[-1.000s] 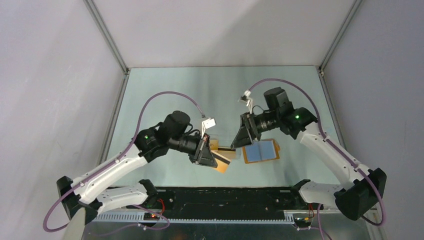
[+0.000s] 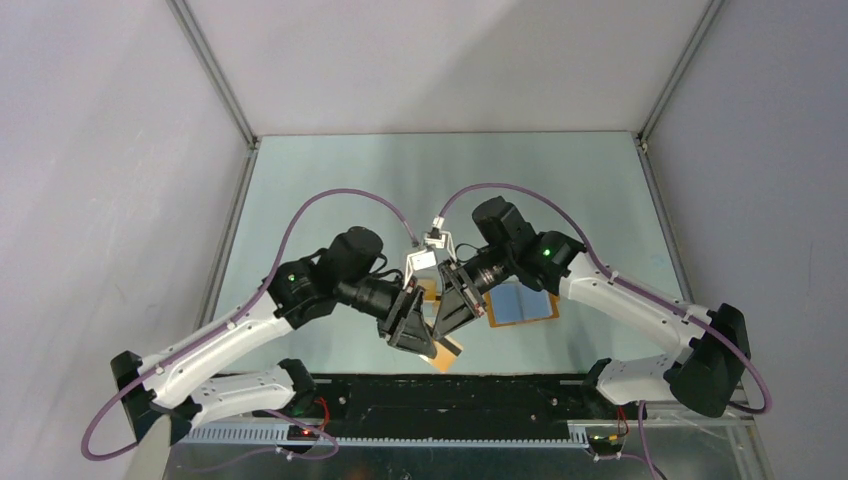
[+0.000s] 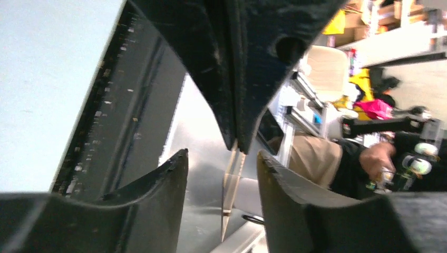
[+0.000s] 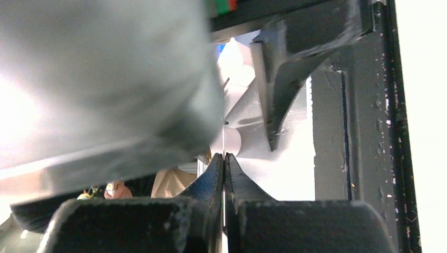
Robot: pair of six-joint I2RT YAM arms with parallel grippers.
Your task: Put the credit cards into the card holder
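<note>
A yellow-orange card with a dark stripe (image 2: 441, 357) is held between my two grippers, over the front edge of the table. In the left wrist view the card (image 3: 230, 184) is seen nearly edge-on, pinched at its far end by the dark fingers (image 3: 253, 68) of my right gripper. My left gripper stands open around it, a gap on each side. In the right wrist view my right gripper is shut on the card, which shows as a thin line. The card holder (image 2: 522, 303), blue inside with a brown rim, lies open on the table.
A clear tray with another yellow card (image 2: 429, 288) lies under the arms, largely hidden. The back of the table (image 2: 330, 165) is free. Both grippers nearly touch at the tips, above the dark front rail (image 2: 450, 405).
My right arm has come left and toward the front to the card. My left gripper, shut on the card before, has opened.
</note>
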